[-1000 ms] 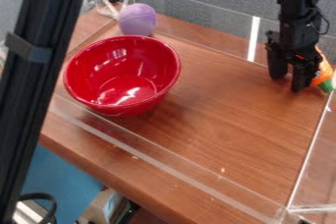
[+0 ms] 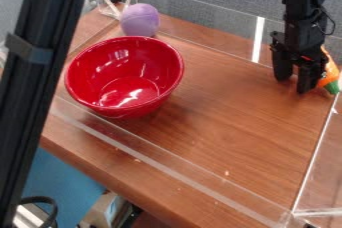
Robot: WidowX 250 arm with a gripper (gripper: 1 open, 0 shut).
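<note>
My black gripper [image 2: 301, 67] is low over the wooden table at the far right, right against an orange toy with a green part [image 2: 330, 80], which it mostly hides; whether the fingers are open or closed on it does not show. A glossy red bowl [image 2: 123, 64] rests at the left of the table. Behind it sits a purple round object [image 2: 139, 19].
Clear low walls [image 2: 205, 8] edge the wooden surface [image 2: 214, 142], whose middle and front are bare. A dark upright post [image 2: 38, 92] crosses the left of the view.
</note>
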